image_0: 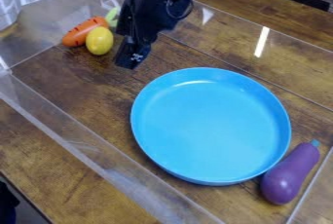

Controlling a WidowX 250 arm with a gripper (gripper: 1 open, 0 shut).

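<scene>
My dark gripper [130, 51] hangs at the upper middle, open, its tips just right of a yellow lemon [99, 40]. An orange carrot [81, 31] with pale green leaves lies beside the lemon, its top partly behind the gripper. A large blue plate [209, 123] sits at centre right, below the gripper. A purple eggplant [289, 174] lies at the lower right, outside the plate.
The wooden surface [72, 121] is bare to the left of the plate and at the upper right. Clear walls border it along the left and lower right.
</scene>
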